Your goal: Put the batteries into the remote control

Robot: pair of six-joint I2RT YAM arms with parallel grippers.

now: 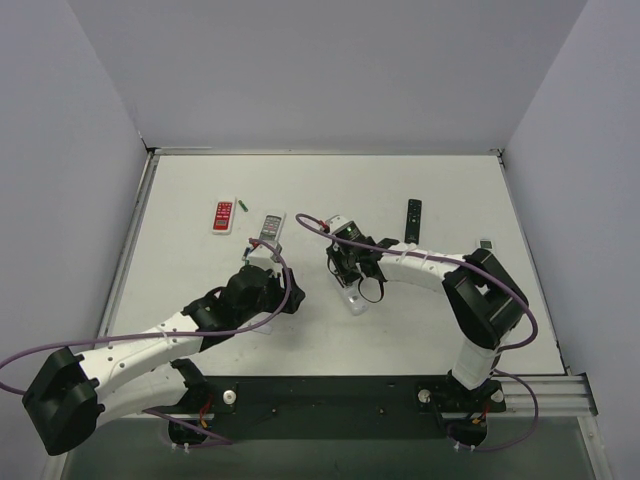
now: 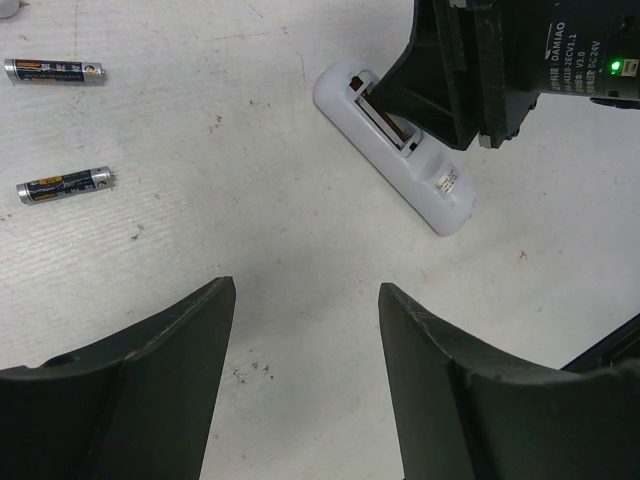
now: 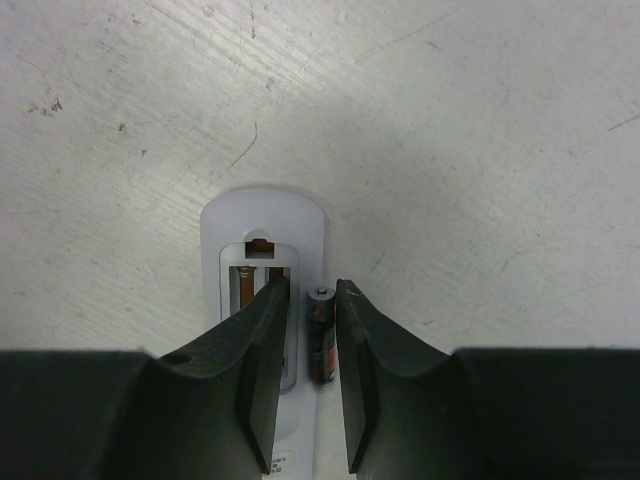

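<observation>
The white remote control (image 3: 302, 220) lies back up under my right gripper, its battery compartment (image 3: 258, 250) uncovered. Brownish parts show inside the slots; whether any is a battery I cannot tell. A dark battery (image 3: 321, 340) is between the right fingers, close to the right-hand one, over the remote's side edge. A gap separates it from the other finger, so the fingers stand part open around it. In the left wrist view, two batteries (image 2: 60, 71) (image 2: 68, 185) lie on the table. My left gripper is open and empty.
Toward the back of the table are a red-faced device (image 1: 224, 216), a grey remote (image 1: 272, 226) and a small green item (image 1: 243, 205). A black remote (image 1: 413, 220) lies at the right. Bare table extends in front of the white remote.
</observation>
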